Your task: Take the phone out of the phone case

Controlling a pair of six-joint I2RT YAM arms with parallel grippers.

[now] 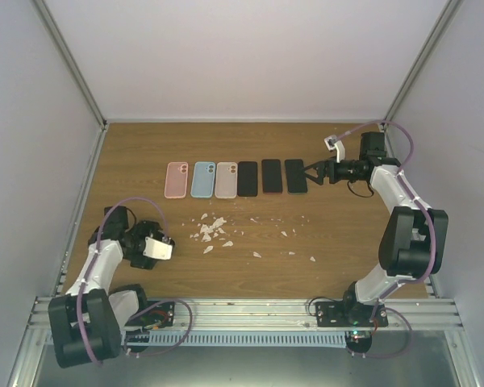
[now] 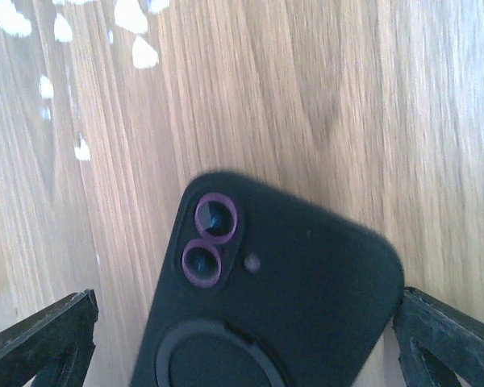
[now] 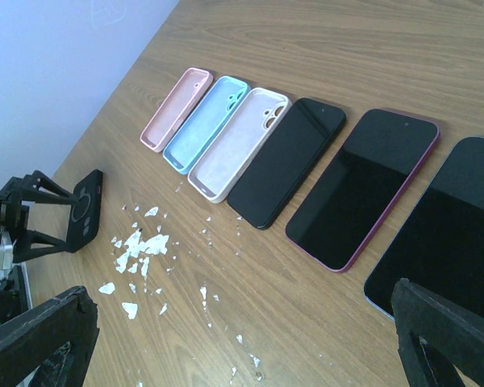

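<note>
A black phone case [image 2: 218, 322] lies back up on the table in the left wrist view, with a round ring on its back. Two purple-rimmed camera lenses [image 2: 215, 218] show through its cutout. My left gripper is open and straddles the case; its right finger [image 2: 436, 322] is at the case's edge, while a gap shows on the left side. The right wrist view shows the same case [image 3: 84, 208] at far left beside that gripper. My right gripper stands open and empty, above the table near the phones.
A row of pink [image 1: 176, 180], blue [image 1: 202, 180] and pale [image 1: 226, 180] cases and black-screened phones [image 1: 272, 176] lies across the table's middle. White fragments [image 1: 214, 227] are scattered in front of it. The front right table area is clear.
</note>
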